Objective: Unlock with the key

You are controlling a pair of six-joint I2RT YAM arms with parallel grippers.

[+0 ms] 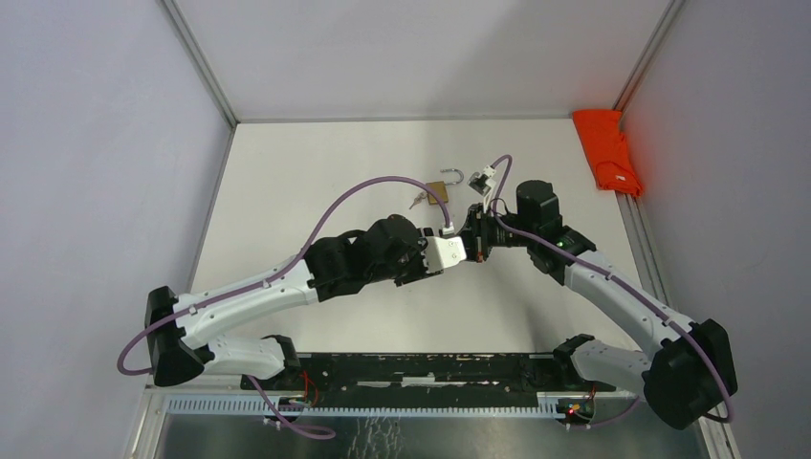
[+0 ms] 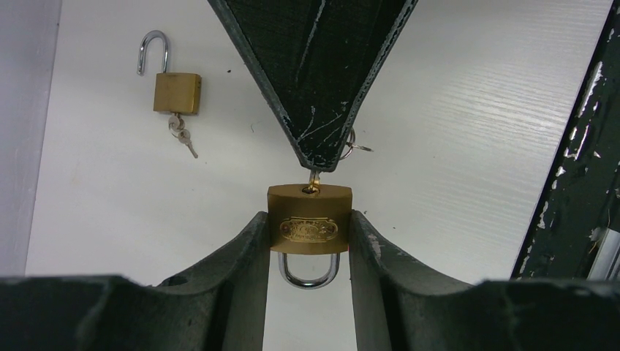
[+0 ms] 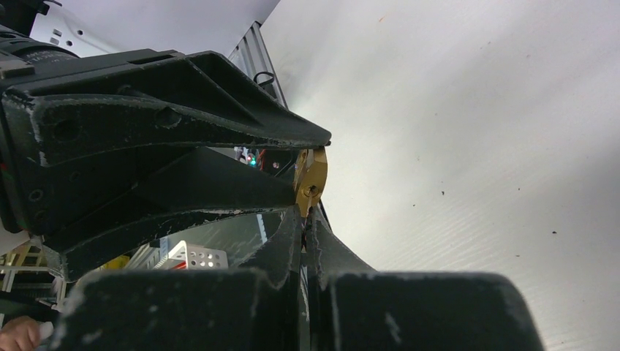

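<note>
My left gripper is shut on a brass padlock (image 2: 309, 245), one finger at each side of its body. The steel shackle (image 2: 310, 284) points away from the keyhole face, both legs running toward the body. In the left wrist view, my right gripper is shut on a key (image 2: 314, 178), whose blade meets the keyhole; how deep it sits cannot be told. A ring (image 2: 350, 146) with another key shows behind the right fingertips. The right wrist view shows the padlock's narrow face (image 3: 312, 183) just beyond the right fingertips. The top view hides the held padlock and key.
A second brass padlock (image 2: 177, 93), its shackle open, lies on the table with keys (image 2: 186, 137) beside it. A red cloth (image 1: 607, 151) lies at the back right corner. Most of the white table (image 1: 306, 191) is bare.
</note>
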